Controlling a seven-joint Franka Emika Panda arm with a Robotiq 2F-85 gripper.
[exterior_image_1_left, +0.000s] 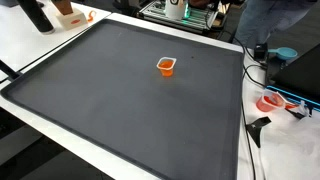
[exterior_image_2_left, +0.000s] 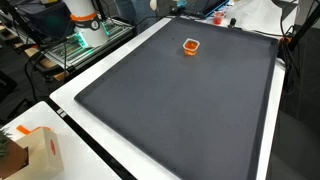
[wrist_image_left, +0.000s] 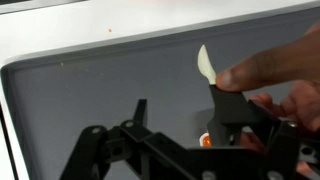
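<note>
In the wrist view my gripper stands open above the dark grey tray, with the black fingertip (wrist_image_left: 140, 112) on the left clear of everything. A person's hand (wrist_image_left: 262, 72) reaches in from the right, holding a knife with a pale blade (wrist_image_left: 207, 65) beside my right finger. The knife's dark handle merges with the black parts there, so contact cannot be told. Below, a small white cup with orange content (wrist_image_left: 205, 140) is partly hidden by the gripper. The same cup (exterior_image_1_left: 166, 66) sits alone on the tray toward its far side, also visible in the second exterior view (exterior_image_2_left: 190, 46).
The tray (exterior_image_1_left: 110, 85) has a raised rim and lies on a white table; most of its surface is bare. Brown and white items (exterior_image_1_left: 68, 14) stand beyond its far left corner. A red container (exterior_image_1_left: 270, 100) is off to the right, near dark cables.
</note>
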